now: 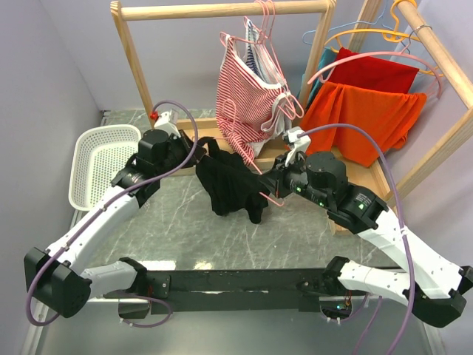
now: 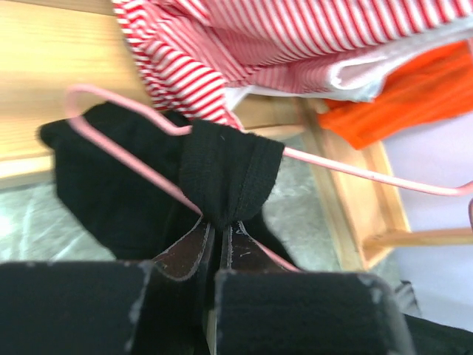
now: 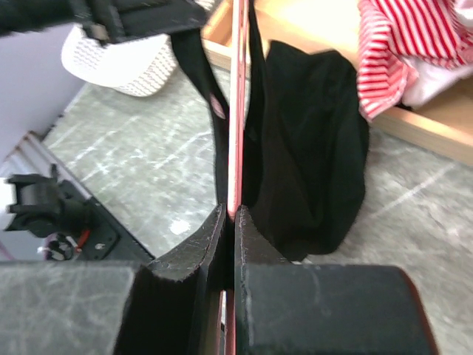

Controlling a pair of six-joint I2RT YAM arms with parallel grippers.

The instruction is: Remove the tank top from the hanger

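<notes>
A black tank top hangs crumpled low between both arms in the top view, partly round a pink hanger. My left gripper is shut on a bunched piece of the black cloth, with the hanger's wire running behind and beside it. On the other side, my right gripper is shut on the pink hanger, which points straight away from it in the right wrist view, black fabric hanging alongside. How much of the garment is still on the hanger is unclear.
Striped clothes hang on pink hangers behind, orange cloths on the right rack. A white basket stands at the left. Wooden rack beams frame the back and right; the grey counter is clear in front.
</notes>
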